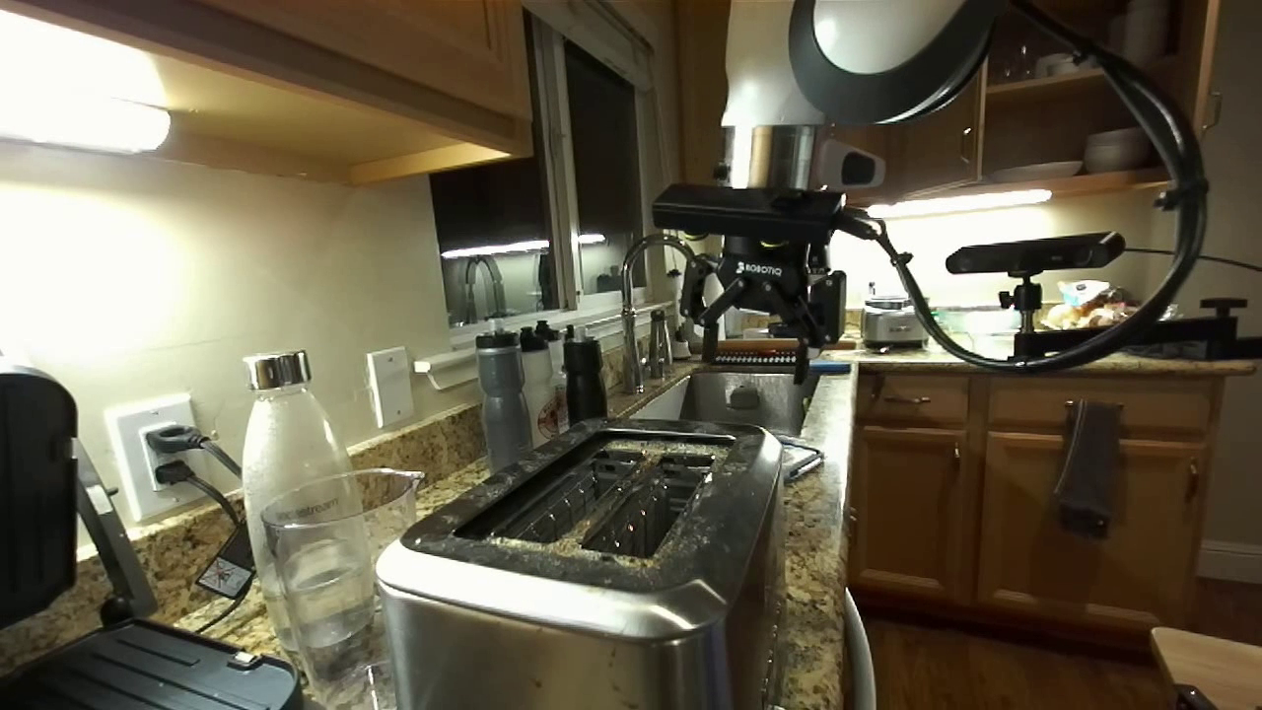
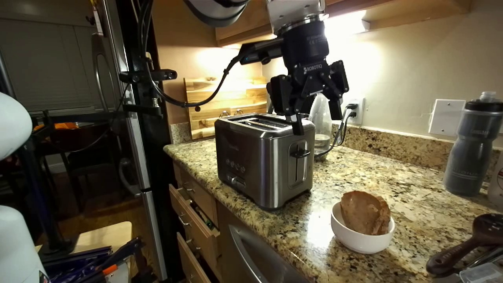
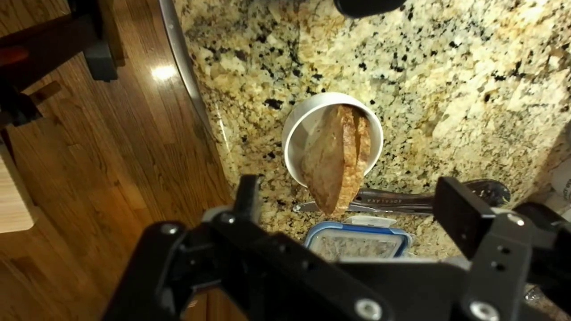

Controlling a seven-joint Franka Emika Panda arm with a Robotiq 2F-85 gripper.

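Slices of bread lean together in a white bowl on the granite counter, their ends poking past its rim in the wrist view. Open and empty, my gripper hangs over the counter, with the bread showing between its fingers but well below them. From exterior view 2 the same gripper appears in front of the toaster, above counter height. The toaster's slots look empty in exterior view 1, where the toaster hides the bowl.
Near the bowl lie a dark-handled utensil and a blue-rimmed clear container. A grey bottle stands by the wall. A clear bottle and plugged cords are beside the toaster. The counter's edge drops to the wooden floor.
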